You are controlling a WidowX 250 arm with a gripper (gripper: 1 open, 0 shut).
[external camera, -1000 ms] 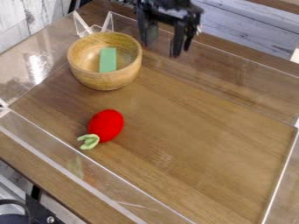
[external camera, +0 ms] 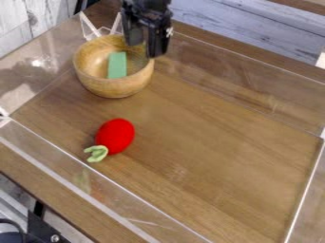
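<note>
A wooden bowl sits at the upper left of the table with a green block inside it. The black gripper hangs over the bowl's back right rim, its fingers open as far as the blurred view shows. A red toy vegetable with a pale green top lies on the table, in front of the bowl and apart from it.
The wooden table is clear across its middle and right. Clear edging runs along its left and right sides, and a white plank surface lies beyond the back edge.
The gripper has moved left from above the back middle of the table to the bowl's back rim. The objects look unmoved.
</note>
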